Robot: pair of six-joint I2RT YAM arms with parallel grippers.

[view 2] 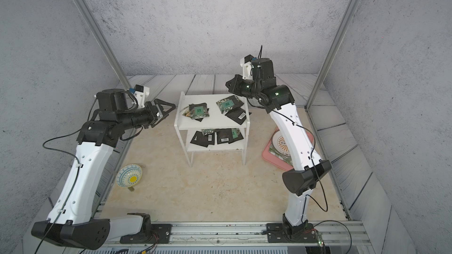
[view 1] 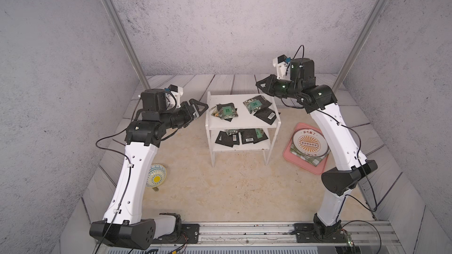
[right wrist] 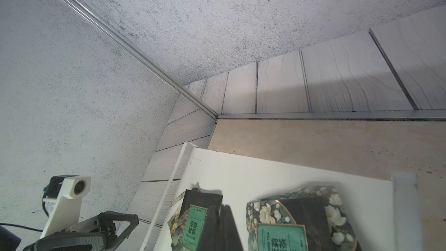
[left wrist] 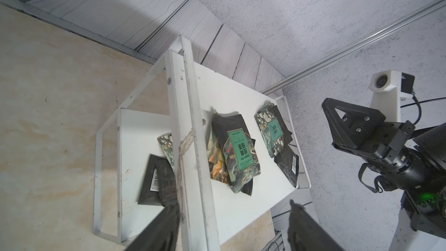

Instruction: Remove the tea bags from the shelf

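Note:
Several dark tea bags lie on both levels of the white shelf [view 1: 237, 124]. On the top board a green-labelled bag [view 1: 228, 112] lies at left and a white-flowered jasmine bag [right wrist: 297, 218] at right. Beside the latter is a plain black bag [view 1: 265, 115]. More black bags [view 1: 228, 138] rest on the lower board. My right gripper is raised over the shelf's right rear; its fingers are together with nothing between them, and the jasmine bag is outside them. Left of the shelf, my left gripper stands with its fingers wide apart and empty.
A pink tray [view 1: 290, 156] with a plate [view 1: 310, 142] sits right of the shelf. A patterned bowl [view 2: 129, 176] is at the left. Raised side rails bound the top board. The floor in front of the shelf is clear.

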